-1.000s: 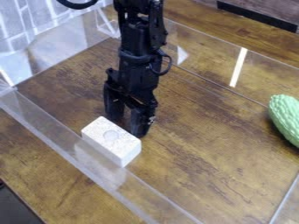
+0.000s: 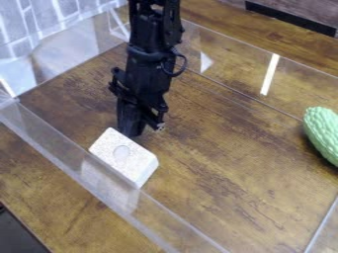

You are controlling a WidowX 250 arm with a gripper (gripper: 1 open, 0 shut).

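My black arm reaches down from the top centre, and its gripper (image 2: 137,125) is low over the wooden floor of a clear-walled tray, just behind a white speckled block (image 2: 125,158). The gripper looks shut, with no object visible between its dark fingers, though their tips are hard to make out. The block lies tilted along the near left clear wall, close to the fingertips.
A green bumpy vegetable-like object (image 2: 321,133) lies at the right edge. The wooden floor (image 2: 231,168) between it and the arm is clear. A white grid-patterned item (image 2: 38,40) is at the top left, outside the tray.
The gripper has shifted slightly and changed its angle near the block. The white block has moved slightly left and is still by the wall.
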